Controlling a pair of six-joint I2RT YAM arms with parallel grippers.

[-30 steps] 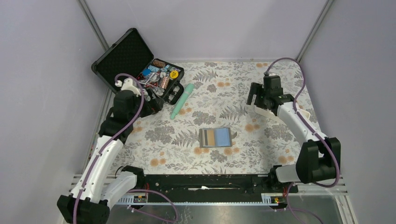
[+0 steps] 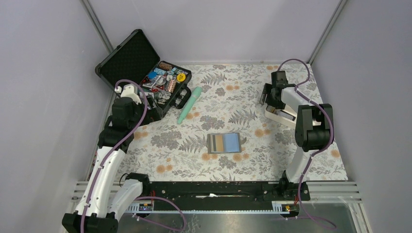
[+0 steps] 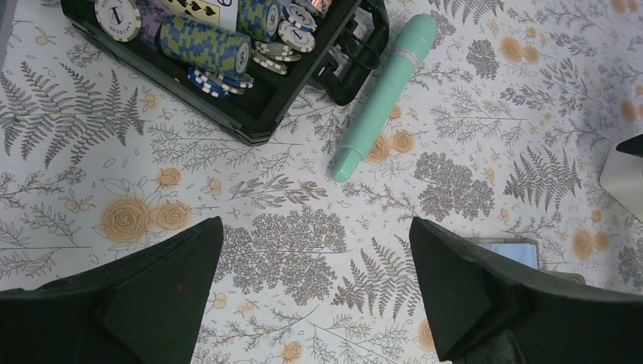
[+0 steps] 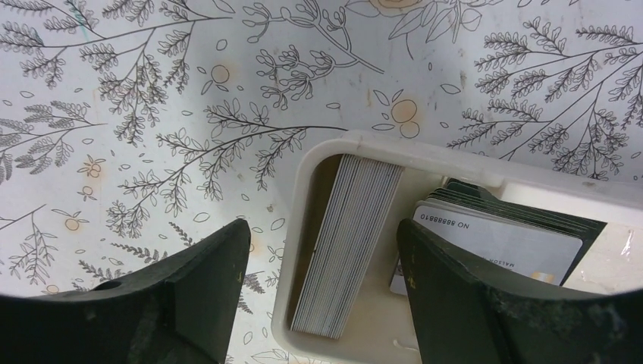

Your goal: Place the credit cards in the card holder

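In the right wrist view, a white box (image 4: pixel 288 292) holds an upright row of thin white cards (image 4: pixel 350 246), seen edge-on. Beside the row lies a pile of printed white cards (image 4: pixel 500 243). My right gripper hovers over the box's end, its fingers apart on either side of the edge-on row, with gaps to both. A flat grey case (image 2: pixel 224 154) with tan and blue panels lies mid-table. Far from both, my left gripper is open and empty, above the tablecloth near the black case.
An open black case (image 2: pixel 165 101) full of poker chips and cards stands at the back left. Beside it lies a green tube (image 2: pixel 189 105). Open tablecloth surrounds the grey case.
The right arm has drawn toward the back, its gripper lowering over the white box while its fingers came closer together. My left arm pulled back slightly to the left.
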